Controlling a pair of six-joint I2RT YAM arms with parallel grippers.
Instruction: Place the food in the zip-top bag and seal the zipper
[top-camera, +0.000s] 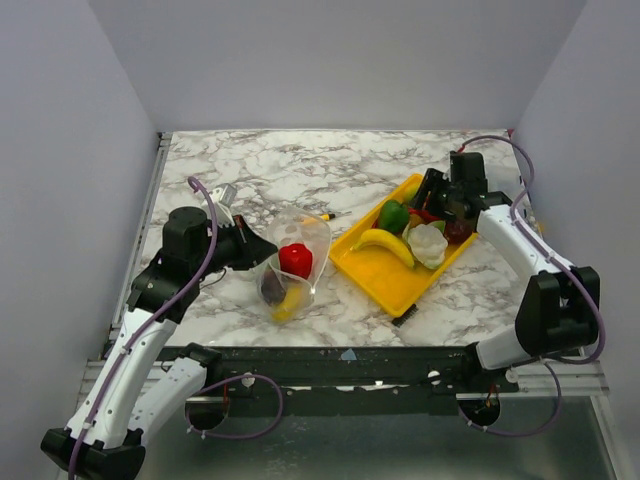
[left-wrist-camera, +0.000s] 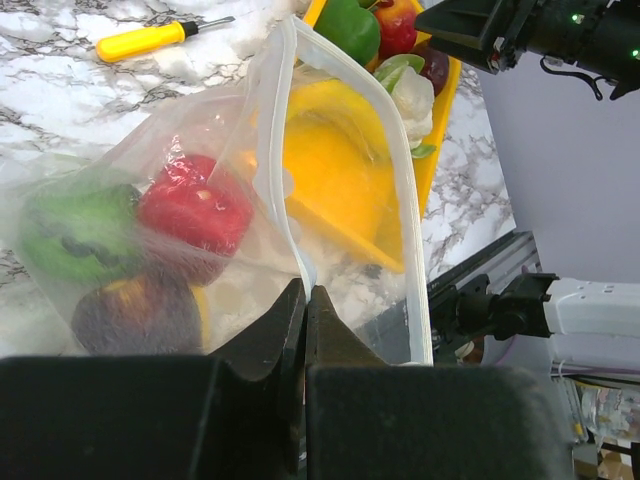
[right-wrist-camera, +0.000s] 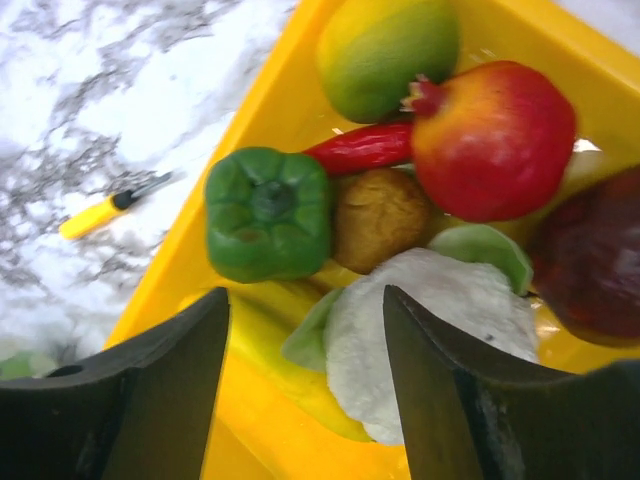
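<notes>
A clear zip top bag (left-wrist-camera: 60, 215) lies open at the left of the table, with a red pepper (left-wrist-camera: 195, 205), a green item (left-wrist-camera: 80, 230) and a dark round fruit (left-wrist-camera: 140, 315) inside. My left gripper is shut on the white zipper rim (left-wrist-camera: 278, 150) of its mouth. Over the yellow tray (top-camera: 372, 283), my right gripper stands open with nothing between its fingers. Below it are a green pepper (right-wrist-camera: 268, 215), a banana (right-wrist-camera: 285, 365), a cauliflower (right-wrist-camera: 420, 320), a pomegranate (right-wrist-camera: 495, 140), a brown round item (right-wrist-camera: 380, 220) and a mango-like fruit (right-wrist-camera: 385, 55).
Behind the bag lies a yellow-handled screwdriver (top-camera: 318, 219). A small black object (top-camera: 405, 315) sits by the tray's front corner. Bare marble tabletop (top-camera: 270, 165) stretches across the back.
</notes>
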